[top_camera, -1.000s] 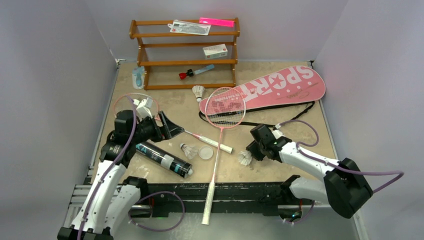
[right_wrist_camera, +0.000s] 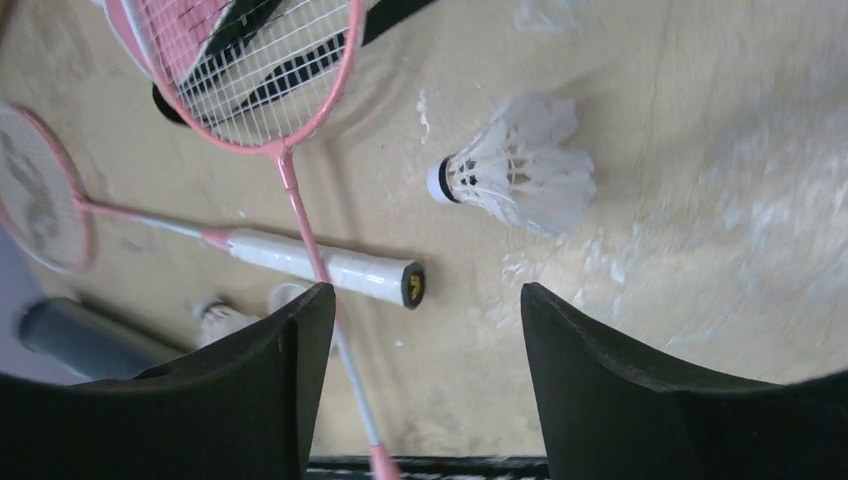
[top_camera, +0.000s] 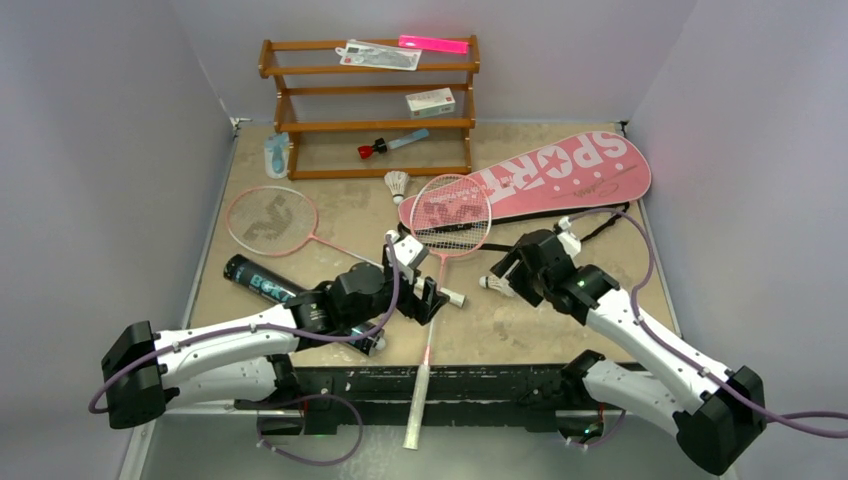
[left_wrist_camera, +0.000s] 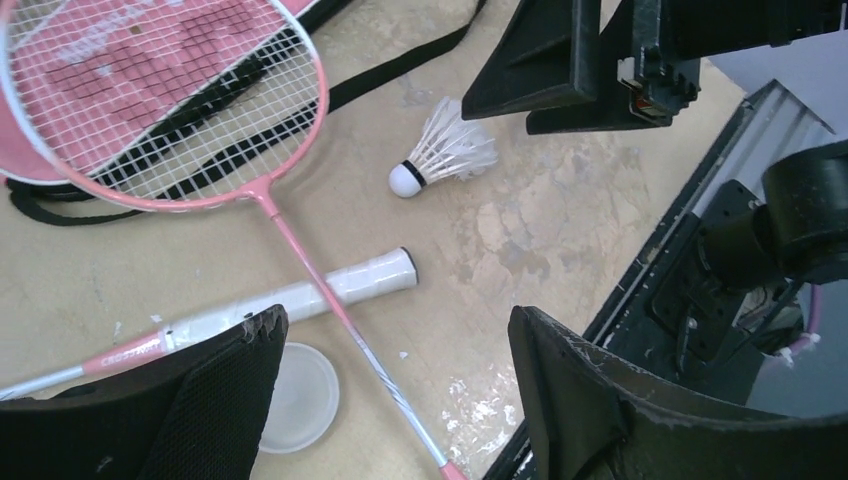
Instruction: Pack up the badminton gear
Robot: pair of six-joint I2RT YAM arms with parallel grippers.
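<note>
A pink racket (top_camera: 441, 268) lies with its head over the end of the pink bag (top_camera: 575, 170) and its shaft across the white grip (left_wrist_camera: 375, 278) of a second racket (top_camera: 272, 220). One shuttlecock (right_wrist_camera: 515, 170) rests on the surface, beyond the fingers of my right gripper, which is open and empty. My left gripper stands open above the crossed rackets, nothing between its fingers. In the left wrist view, a round white lid (left_wrist_camera: 300, 400) shows beside the left finger. The black tube (top_camera: 258, 281) is partly hidden by the left arm.
Another shuttlecock (top_camera: 397, 184) lies near the wooden rack (top_camera: 380, 126), which holds small items. A blurred shuttlecock (right_wrist_camera: 222, 322) sits near the tube. The bag's black strap (left_wrist_camera: 405, 65) curves across the surface. Clear floor lies at the front right.
The left arm has swung right from over the tube to the crossed rackets. My right gripper has backed up and away. The shuttlecock near it has shifted further back.
</note>
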